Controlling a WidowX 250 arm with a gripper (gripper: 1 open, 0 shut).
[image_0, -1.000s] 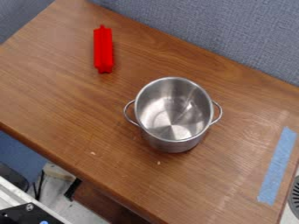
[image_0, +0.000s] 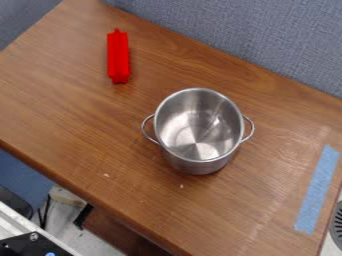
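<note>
A steel pot (image_0: 198, 130) with two wire handles stands upright and empty at the middle right of the wooden table. A long red object (image_0: 118, 57) lies at the back left, apart from the pot. No gripper shows in the camera view.
A strip of blue tape (image_0: 315, 188) is on the table at the right. A grey padded wall (image_0: 267, 35) borders the back. Cables and white equipment sit beyond the table's lower left edge. The table's left and front are otherwise clear.
</note>
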